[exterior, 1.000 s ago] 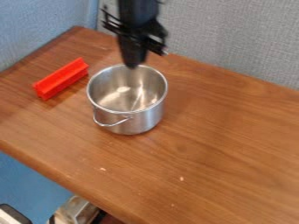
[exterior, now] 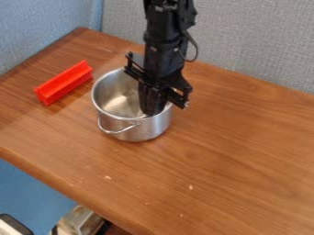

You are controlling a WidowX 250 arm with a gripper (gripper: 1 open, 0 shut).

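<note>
A steel pot [exterior: 123,119] with a wire handle stands on the wooden table. The black gripper [exterior: 152,99] reaches down inside the pot at its right half, its fingertips below the rim. Whether anything is between the fingers cannot be seen. A red bar-shaped object [exterior: 64,82] lies on the table to the left of the pot.
The wooden table [exterior: 227,165] is clear to the right and in front. A grey padded wall [exterior: 258,37] stands behind. A metal object [exterior: 79,221] is at the bottom left, below the table edge.
The gripper has descended from above the pot's back into its interior. The pot and red object look unmoved.
</note>
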